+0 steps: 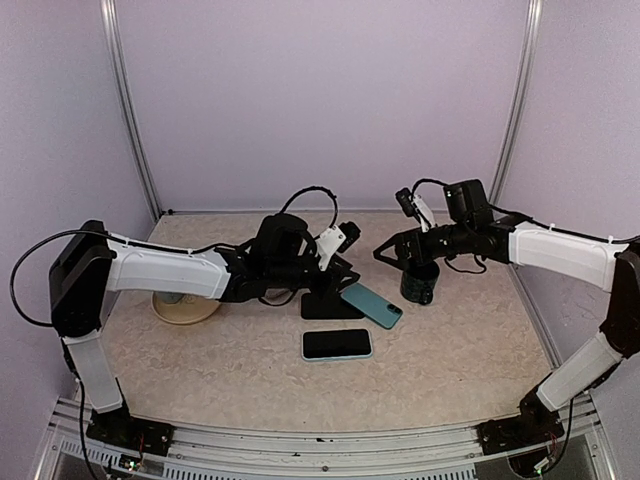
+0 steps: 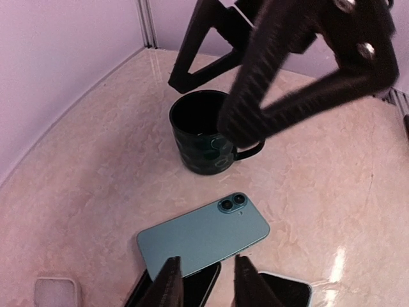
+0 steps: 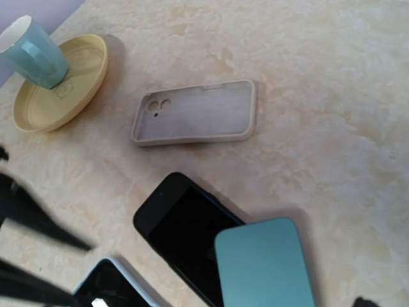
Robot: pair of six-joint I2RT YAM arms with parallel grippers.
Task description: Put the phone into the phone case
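Observation:
The teal phone [image 1: 372, 305] lies camera side up, tilted across a black phone [image 3: 182, 224]; its near end overlaps that phone in the right wrist view. My left gripper is in the air above the phones, its fingers [image 2: 170, 283] blurred and spread apart, gripping nothing. In the right wrist view the beige phone case [image 3: 195, 112] rests hollow side up and empty beyond the phones. The left arm hides it in the top view. My right gripper [image 1: 386, 256] stands open and empty above the table, near the dark mug.
The dark green mug [image 2: 204, 150] stands right of the teal phone. Another dark-screened phone [image 1: 337, 345] with a pale rim lies in front. A yellow plate [image 3: 96, 64] with a light blue cup [image 3: 38, 57] is on the left. The front table area is otherwise clear.

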